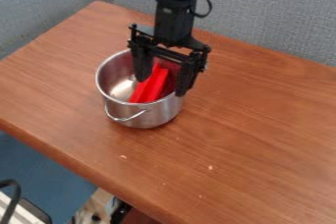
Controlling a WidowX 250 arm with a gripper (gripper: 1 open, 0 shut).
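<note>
A steel pot (141,113) with a wire handle stands on the wooden table, left of the middle. Inside it lies a red elongated object (149,87), partly hidden by the gripper. My black gripper (163,71) is down at the pot's top, one finger over its inside and the other at or just outside its right rim. The fingers stand apart; whether either touches the pot or the red object I cannot tell.
The wooden table (243,159) is clear to the right and at the far left. Its near left edge drops to a blue floor with cables and a white item. A grey wall stands behind.
</note>
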